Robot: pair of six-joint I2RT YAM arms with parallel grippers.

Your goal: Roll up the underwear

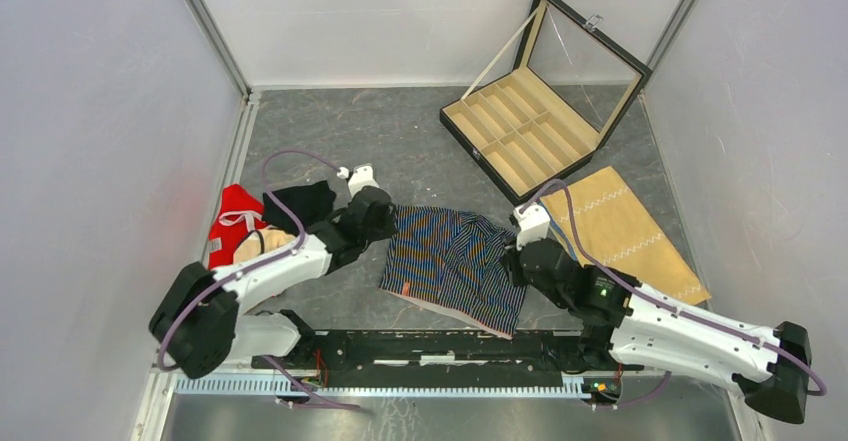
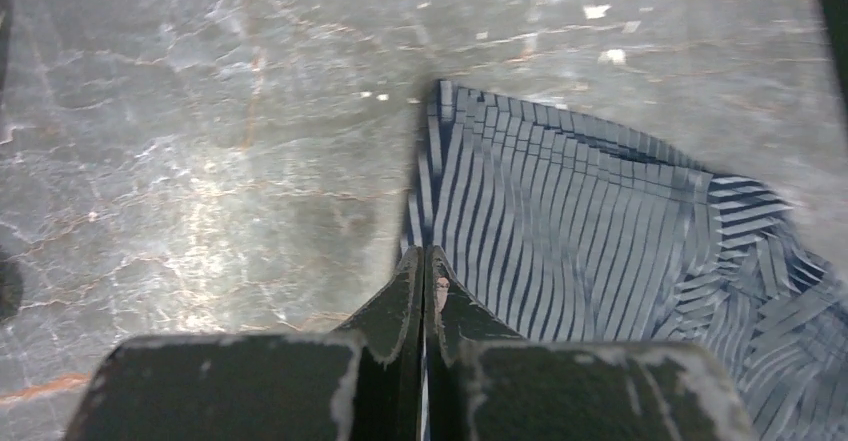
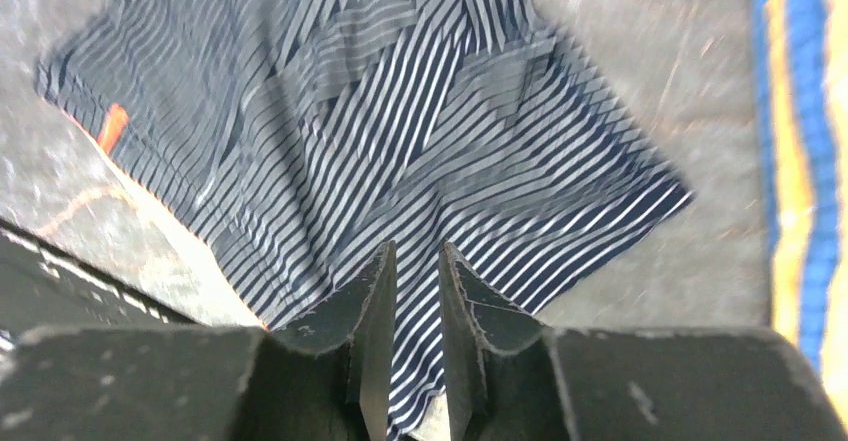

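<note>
The striped underwear lies spread and wrinkled on the grey floor between my arms, its pink-edged hem toward the front. In the left wrist view, my left gripper is shut over the left edge of the fabric, with nothing visible between its fingers. My right gripper hangs above the right part of the underwear, fingers slightly parted, with no cloth seen held between them.
An open compartment box stands at the back right. A yellow cloth lies right. Red, black and beige garments are piled left. Floor behind the underwear is clear.
</note>
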